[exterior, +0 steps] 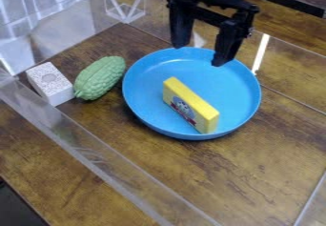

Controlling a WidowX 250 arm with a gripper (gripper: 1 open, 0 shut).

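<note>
My black gripper [205, 41] hangs over the back part of a blue plate [235, 92], open, its two fingers apart with nothing seen between them. A yellow box [192, 104] with a printed label lies on the front half of the plate, below and apart from the gripper.
A green corn-like object [99, 76] lies left of the plate, and a white block [51, 83] beside it. Clear plastic edges run along the left side. The wooden table [192, 187] is bare at the front and right.
</note>
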